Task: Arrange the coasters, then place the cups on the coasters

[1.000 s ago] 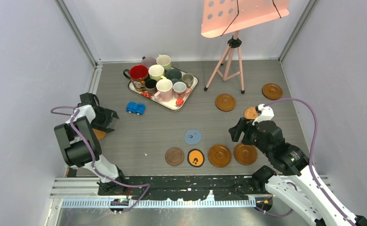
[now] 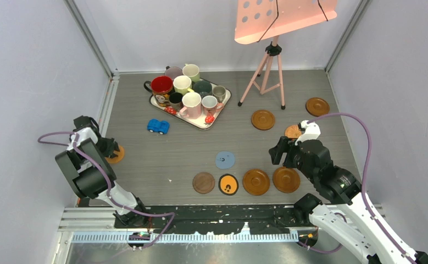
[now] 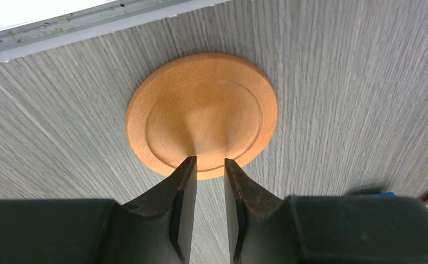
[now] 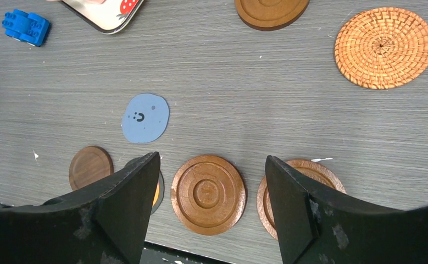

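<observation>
An orange-brown round wooden coaster [image 3: 203, 113] lies at the table's far left. My left gripper is above its rim, its fingers parted by a narrow gap with nothing held between them. Several cups crowd a white tray [image 2: 201, 124] at the back, among them a red mug [image 2: 161, 87], a pink mug [image 2: 191, 104] and a small white-and-pink cup [image 2: 209, 103]. My right gripper stands wide open and empty above the coasters at the front right. No cup is in either gripper.
Several more coasters lie about, including a blue one [image 2: 224, 160], a woven one [image 4: 384, 48] and a dark brown one [image 2: 203, 182]. A blue toy car [image 2: 158, 126] sits left of the tray. The pink stand [image 2: 270, 63] is at the back. Mid-table is mostly clear.
My left gripper has moved left, toward the left wall, and slightly forward, ending over the left coaster. The cups and coasters have not moved; the right arm is nearly still.
</observation>
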